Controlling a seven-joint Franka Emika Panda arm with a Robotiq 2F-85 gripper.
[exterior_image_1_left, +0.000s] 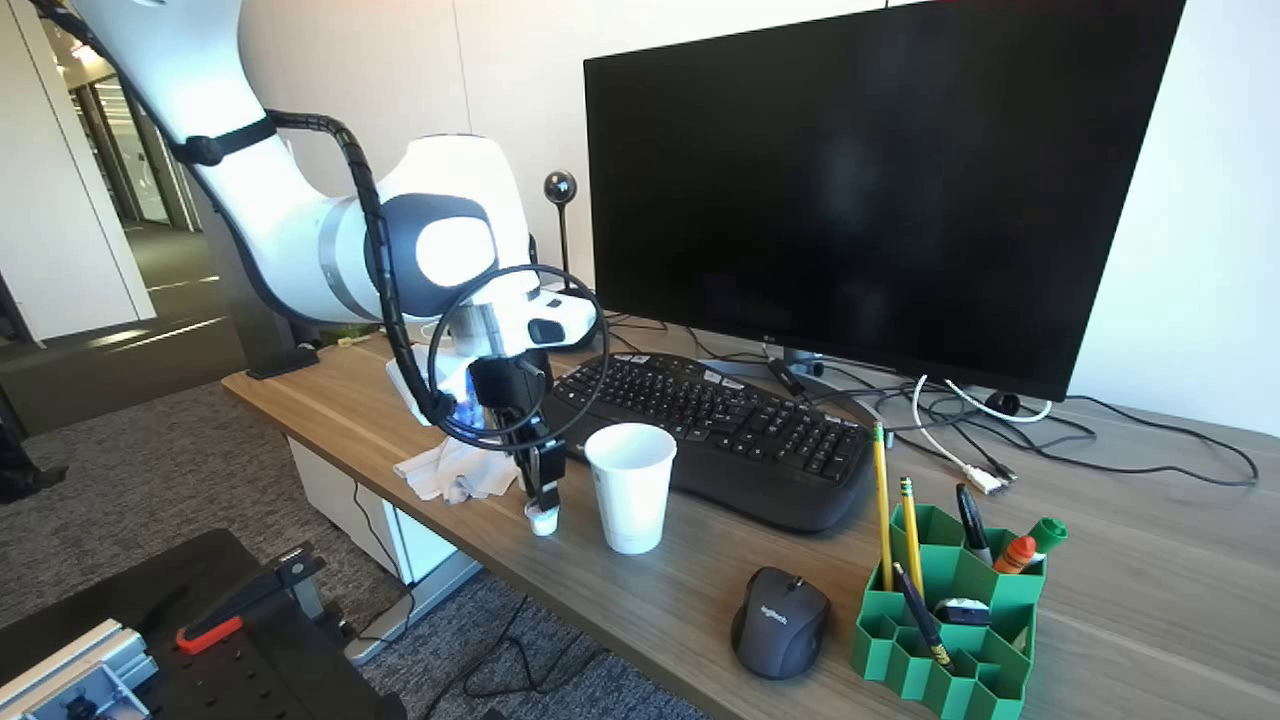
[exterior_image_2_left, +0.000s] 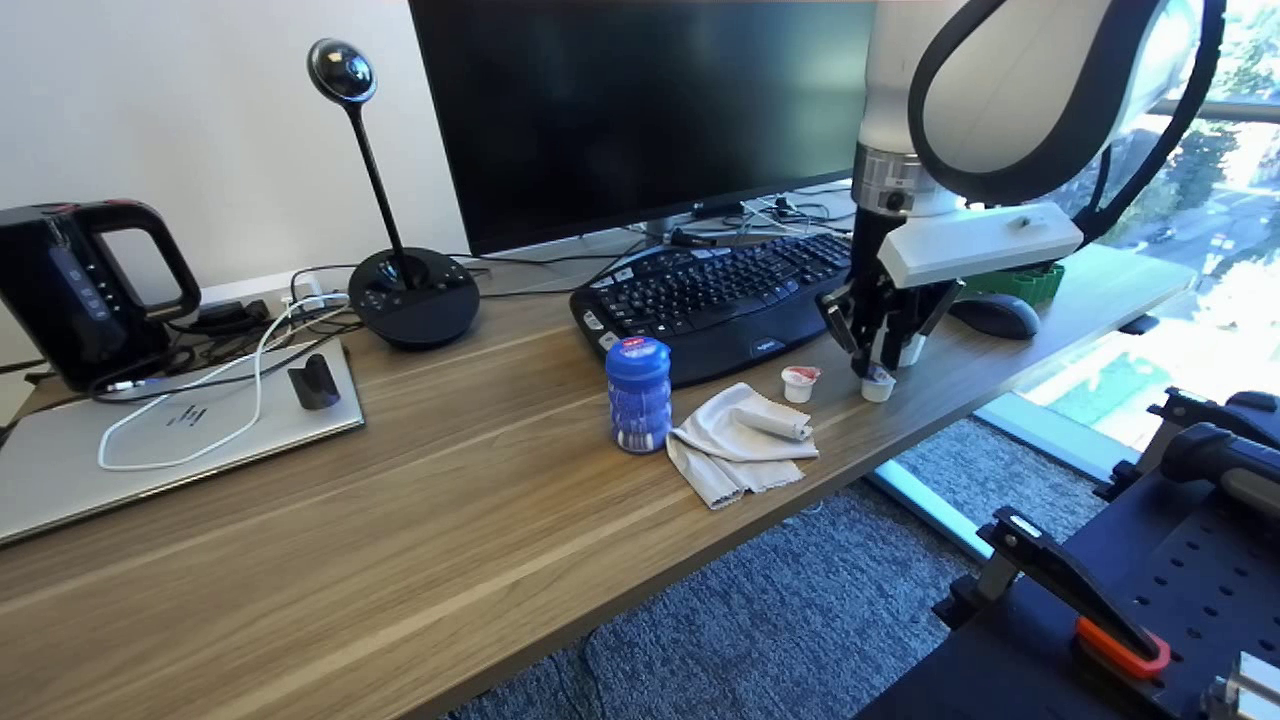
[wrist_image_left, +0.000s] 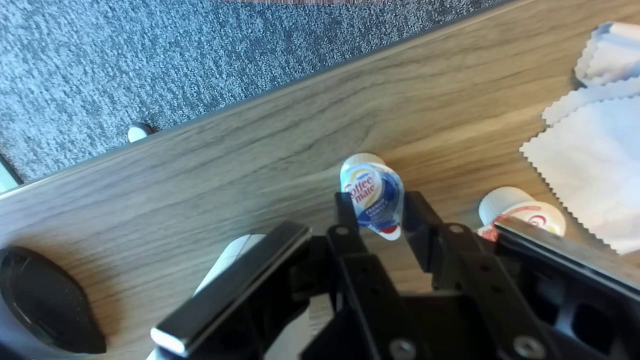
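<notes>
A small white creamer cup (wrist_image_left: 378, 192) with a blue Coffee-mate lid lies between the fingertips of my gripper. The fingers are shut on its lid end, while the white body shows beyond the tips. From the side, the creamer (exterior_image_1_left: 543, 520) hangs below the gripper at desk level; whether it touches the wood I cannot tell. Beside it is a second creamer with a reddish lid (exterior_image_2_left: 800, 383), partly behind a gripper part in the wrist view. A tall white paper cup (exterior_image_1_left: 631, 490) stands upright just right of the gripper in the first exterior view.
A crumpled cloth (exterior_image_2_left: 746, 444) and a blue canister (exterior_image_2_left: 638, 396) lie to one side. Behind is the black keyboard (exterior_image_1_left: 720, 420); a mouse (exterior_image_1_left: 781, 622) and green pen holder (exterior_image_1_left: 948, 612) stand farther right. The desk's front edge is close to the creamer.
</notes>
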